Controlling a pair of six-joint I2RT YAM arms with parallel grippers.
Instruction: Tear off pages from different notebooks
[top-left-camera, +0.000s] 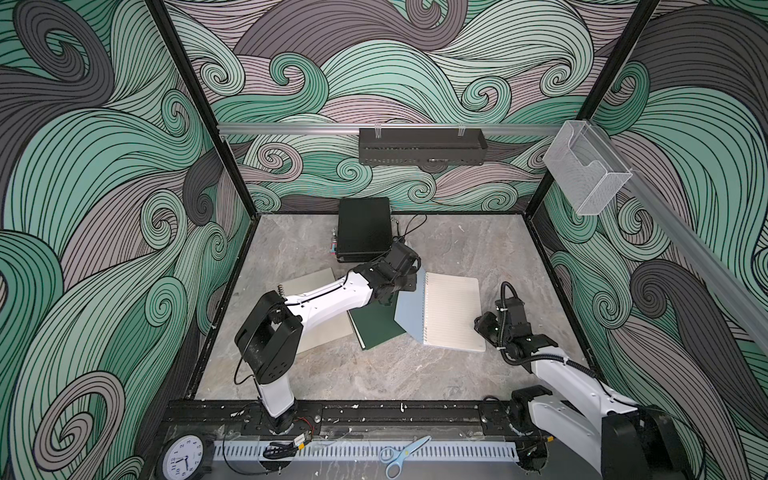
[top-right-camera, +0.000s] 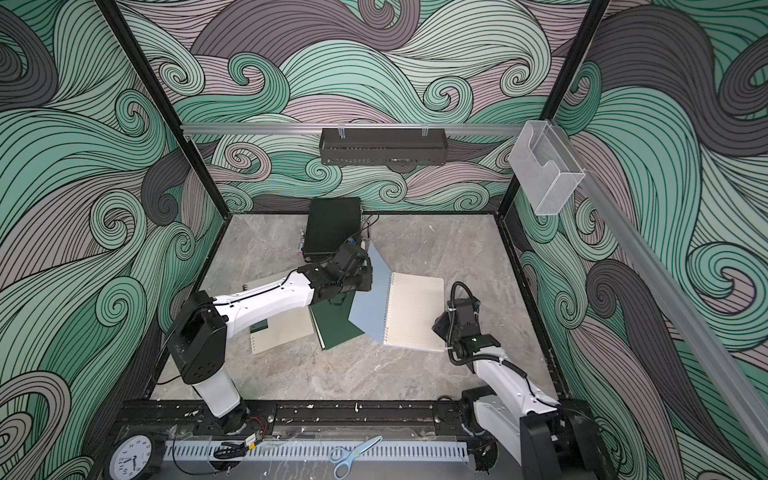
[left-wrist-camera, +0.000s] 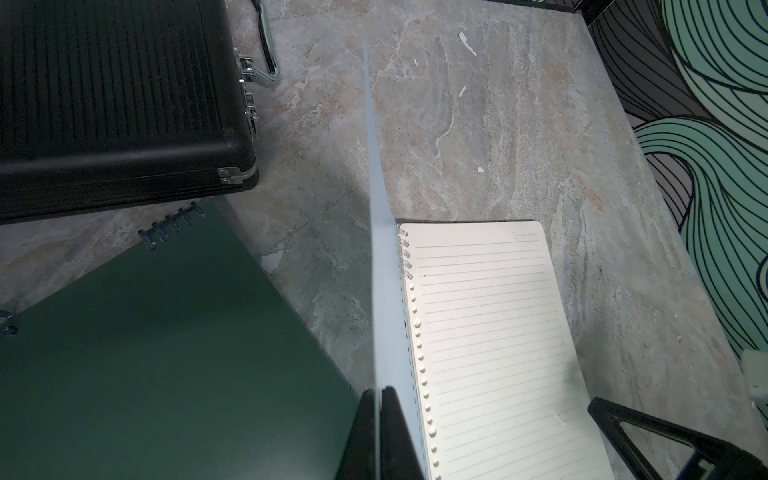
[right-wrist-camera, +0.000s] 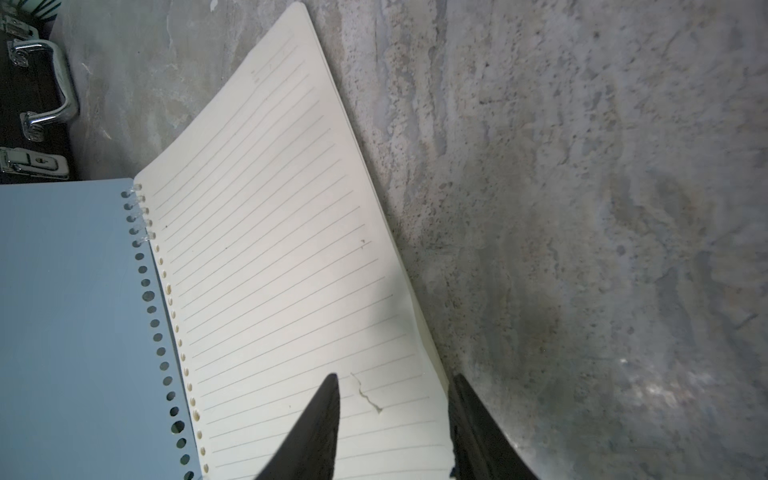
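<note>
An open spiral notebook with a lined white page (top-left-camera: 453, 312) lies right of the table's middle. Its light blue cover (left-wrist-camera: 386, 296) stands raised along the left side. My left gripper is shut on that cover, a thin edge running between its fingers. At the page's right edge, my right gripper is part open, one finger over the paper and the other just past the edge, gripping nothing. The page edge is slightly lifted near the fingers. A dark green notebook (left-wrist-camera: 160, 344) lies to the left, partly beneath my left arm in the top views.
A black case (top-left-camera: 364, 228) stands at the back left. Another notebook with pale pages (top-right-camera: 281, 328) lies under the left arm. Scissors (top-left-camera: 404, 456) and a clock (top-left-camera: 183, 457) sit outside the front edge. Bare table (top-left-camera: 480, 240) shows behind the open notebook.
</note>
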